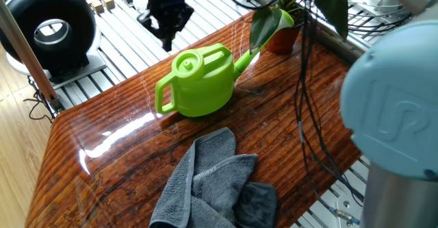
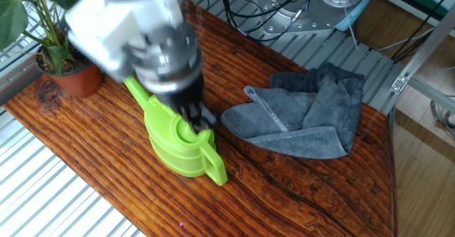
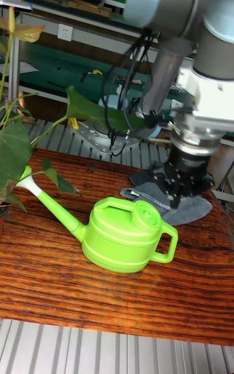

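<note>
A light green watering can [image 1: 203, 84] stands upright on the brown wooden table, its spout towards the potted plant and its handle [image 1: 164, 95] on the opposite side. My black gripper [image 1: 167, 43] hangs above the table, up and to the left of the can's lid in exterior view 1. From exterior view 3 the gripper [image 3: 177, 197] appears above the handle side, with the towel behind it. In exterior view 2 the gripper [image 2: 195, 123] overlaps the can's top [image 2: 186, 134]. Nothing shows held. Blur and darkness hide how far apart its fingers are.
A grey towel [image 1: 212, 180] lies crumpled on the table. The potted plant [image 2: 78, 80] stands by the spout, its leaves overhanging. Black cables [image 1: 308, 98] dangle from the arm. Bare tabletop [image 1: 102, 166] lies left of the towel in exterior view 1.
</note>
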